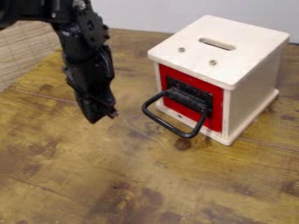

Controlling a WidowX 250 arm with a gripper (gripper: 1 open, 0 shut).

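Note:
My black gripper [96, 112] hangs at the left, pointing down over the wooden table. It is apart from the white box [249, 87] on the right. The box has a red front panel [179, 80] with a black mechanism and a black loop handle [166, 124] sticking out toward the front left. The fingertips are dark and small, so how far they are apart is unclear.
The wooden table [105, 179] is clear in front and at the lower left. A woven mat [21, 61] lies at the back left. A pale wall [140, 13] runs behind.

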